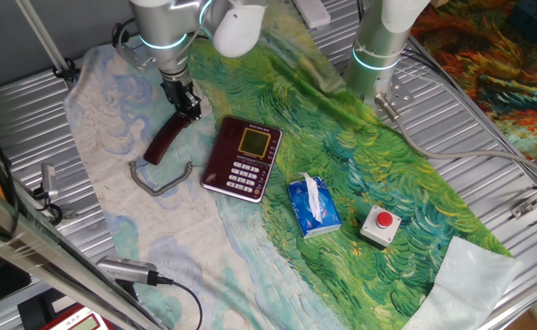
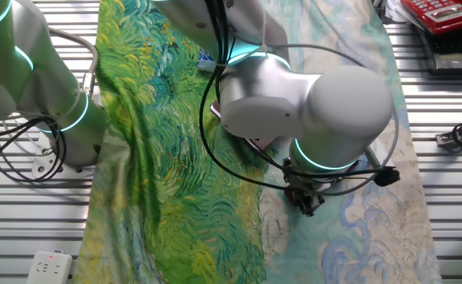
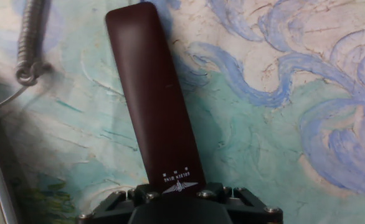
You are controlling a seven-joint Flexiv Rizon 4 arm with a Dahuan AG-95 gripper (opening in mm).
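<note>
The dark red handset (image 1: 167, 138) is to the left of its telephone base (image 1: 242, 159), on the pale side of the cloth. My gripper (image 1: 193, 113) is open at the handset's end nearest the arm. In the wrist view the handset (image 3: 154, 93) extends away from the gripper, its lettered end between the fingers. A coiled grey cord (image 1: 163, 191) lies beside the handset and base. The arm hides most of the base and handset in the second exterior view, where the gripper (image 2: 306, 203) shows below the wrist. The handset rests on the cloth.
A blue tissue pack (image 1: 313, 207) and a red-buttoned box (image 1: 379, 226) stand right of the base. A white sheet (image 1: 465, 286) covers the front right corner. A small silver device (image 1: 129, 270) with a black cable sits at the front left.
</note>
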